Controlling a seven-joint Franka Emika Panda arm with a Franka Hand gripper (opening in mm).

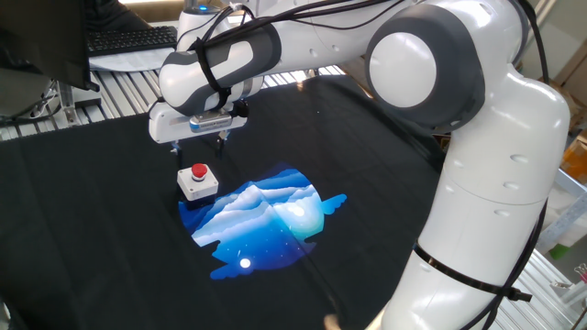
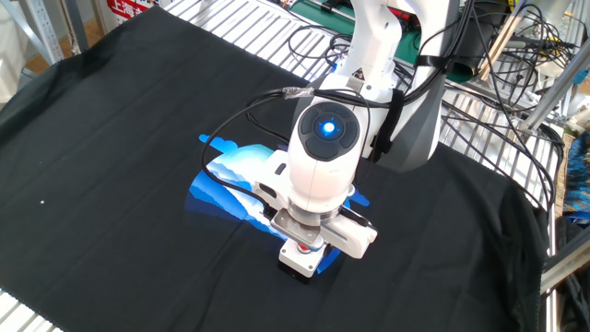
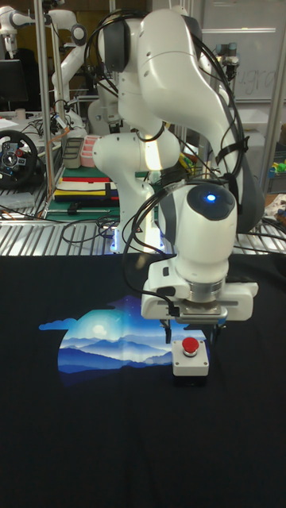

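A white box with a red push button [image 1: 199, 171] on top and a dark base stands on the black cloth. In exterior view 3 the same button box [image 3: 191, 366] is in front of and below my gripper [image 3: 191, 330]. The gripper [image 1: 200, 148] points down in exterior view 1, its fingers spread wide with nothing between them. Its fingertips appear higher than the button and apart from it. From exterior view 2 the hand covers part of the button box [image 2: 300, 262], and the fingers are hidden there.
Beside the box lies a flat blue mountain-scene picture [image 1: 261, 220] with an irregular outline. The black cloth [image 3: 93, 440] is clear around them. A keyboard [image 1: 128, 39] and a monitor [image 1: 41, 41] stand beyond the slatted table edge. Cables hang along the arm.
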